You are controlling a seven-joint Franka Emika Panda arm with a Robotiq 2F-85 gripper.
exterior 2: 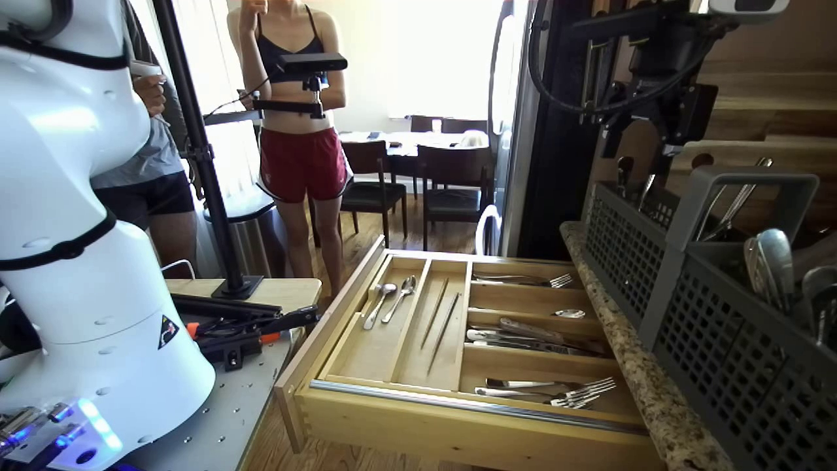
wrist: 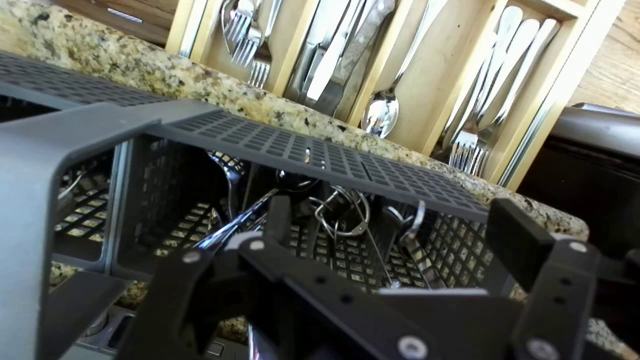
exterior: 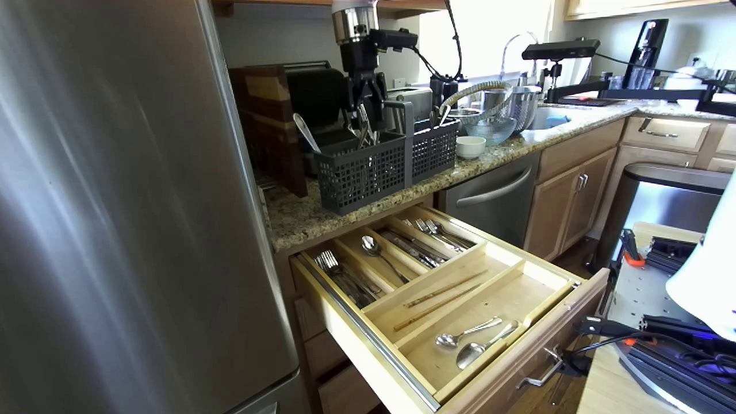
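Above the left half of a dark grey perforated cutlery basket [exterior: 362,172], my gripper points down, open. Its fingertips lie far apart in the wrist view, and nothing is held between them. Below it, inside the basket, are a ring-shaped wire utensil [wrist: 340,219], several metal handles and other cutlery. One long handle [exterior: 305,131] sticks out at the basket's left end. The open wooden drawer [exterior: 407,372] holds forks [exterior: 329,262], a large spoon [exterior: 370,245], knives [wrist: 336,57], a pair of chopsticks [exterior: 441,293] and two small spoons [exterior: 471,354].
The basket's raised handle [exterior 2: 753,179] stands between its halves, close to my gripper. A wooden board [exterior: 286,131] is behind the left end, and the fridge [exterior: 138,207] is to the left. A white bowl [exterior: 470,147] sits right of the basket. Two people stand beyond the drawer.
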